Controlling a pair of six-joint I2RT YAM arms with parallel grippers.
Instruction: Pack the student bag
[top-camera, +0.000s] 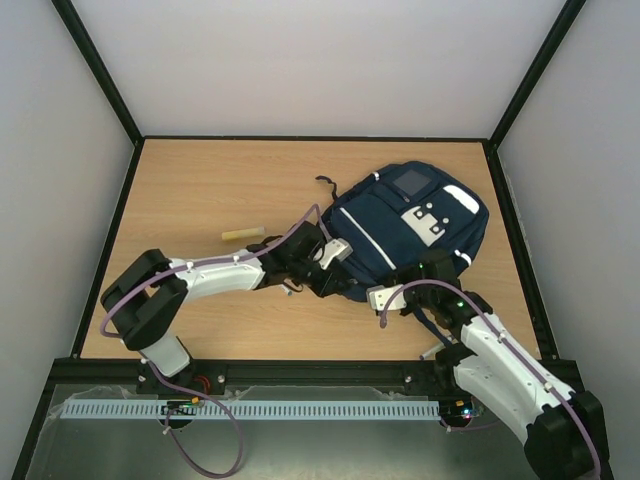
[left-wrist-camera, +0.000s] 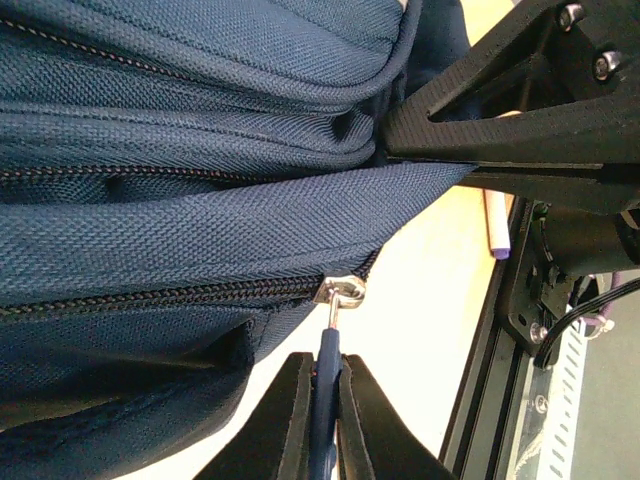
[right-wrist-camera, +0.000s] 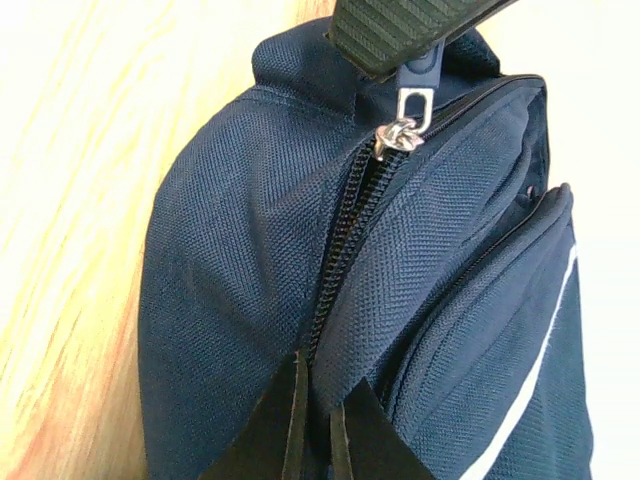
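The navy student bag (top-camera: 405, 225) lies on the right half of the table, its lower edge between my two grippers. My left gripper is shut on the blue zipper pull (left-wrist-camera: 328, 405), which hangs from a metal slider (left-wrist-camera: 342, 290). In the right wrist view, the slider (right-wrist-camera: 398, 136) sits on dark zipper teeth that run down toward my right gripper. That gripper is shut on a fold of bag fabric (right-wrist-camera: 360, 300) beside the zipper. The inside of the bag is hidden.
A yellow object (top-camera: 243, 234) lies left of the bag, beyond my left arm. Near the front edge, a whitish stick with a purple end (left-wrist-camera: 497, 222) lies close to my right arm. The table's back left is clear.
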